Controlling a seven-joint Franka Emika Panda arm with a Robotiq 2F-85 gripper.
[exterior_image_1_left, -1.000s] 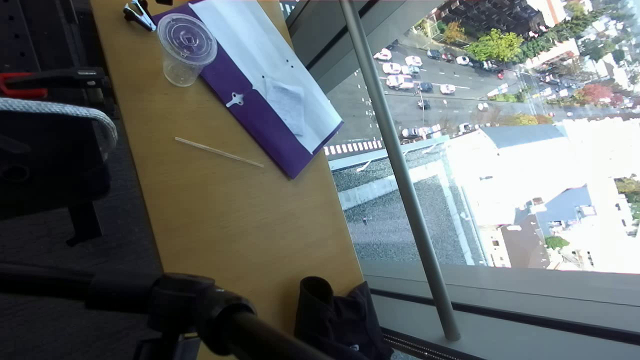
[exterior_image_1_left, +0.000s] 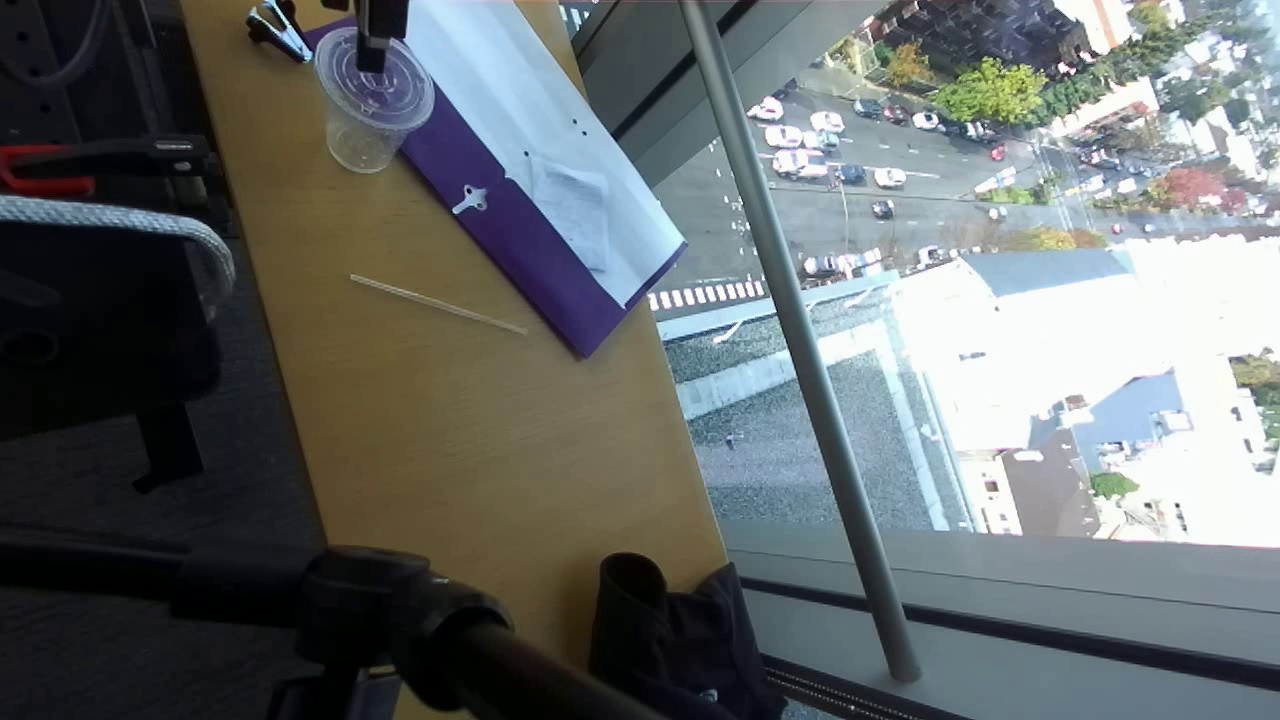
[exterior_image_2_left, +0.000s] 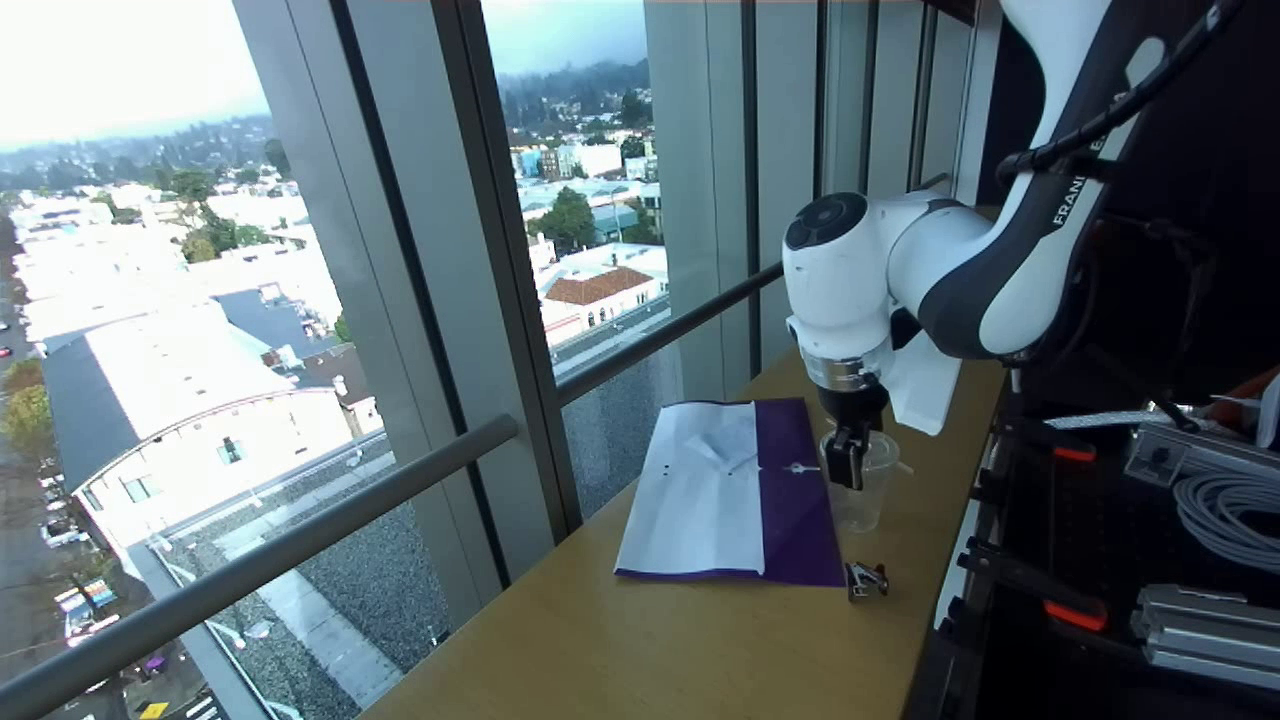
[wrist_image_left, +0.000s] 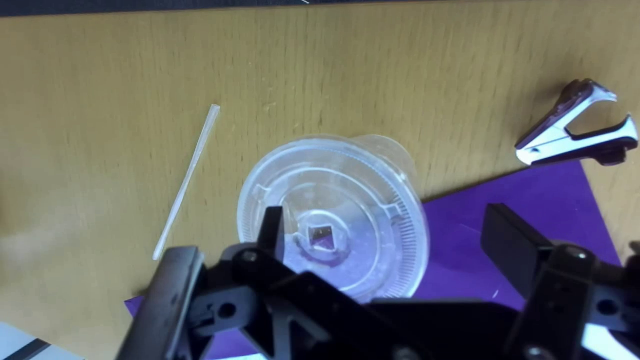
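Observation:
A clear plastic cup with a flat lid (wrist_image_left: 336, 162) stands upright on the wooden table, beside or partly over the purple edge of a folder (wrist_image_left: 456, 258). My gripper is open above it: one finger (wrist_image_left: 273, 231) overlaps the lid in the wrist view, while the other is off past the lid's rim, over the folder. Nothing is held. From the side, the gripper (exterior_image_2_left: 847, 462) appears in front of the cup (exterior_image_2_left: 870, 486); whether it touches the lid, I cannot tell. A thin clear straw (wrist_image_left: 186, 183) lies on the bare table to one side.
A staple remover (wrist_image_left: 576, 129) rests near the folder's corner. White paper (exterior_image_2_left: 696, 516) covers much of the folder. Dark cloth (exterior_image_1_left: 684, 636) occupies one table end, with bare wood (exterior_image_1_left: 492, 444) between it and the straw. A window rail (exterior_image_2_left: 360, 516) runs alongside.
In exterior view 1, my gripper has come further into the picture from the top edge and now overlaps the cup's lid. Cup, straw and folder look unmoved.

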